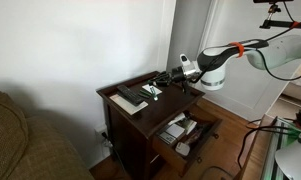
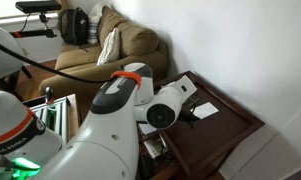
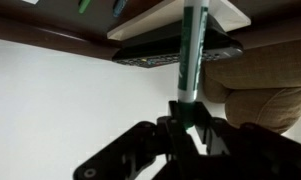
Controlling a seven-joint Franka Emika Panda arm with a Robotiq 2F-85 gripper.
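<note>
My gripper is shut on a marker (image 3: 194,45), which has a white barrel and a dark green label. The marker stretches up out of the wrist view, away from the fingers. In exterior view 1 the gripper (image 1: 171,77) hangs over the back part of the dark dresser top (image 1: 173,104); the marker is too small to make out surely there. The robot's arm covers much of exterior view 2, with the dark fingers (image 2: 191,116) showing just past it over the dresser.
A black slab-like device (image 3: 150,49) and a pale sheet (image 3: 155,18) lie on the dresser, with green (image 3: 84,5) and blue (image 3: 119,7) pens nearby. Below, an open drawer (image 1: 180,160) holds several items. A brown sofa (image 1: 25,140) stands to the left.
</note>
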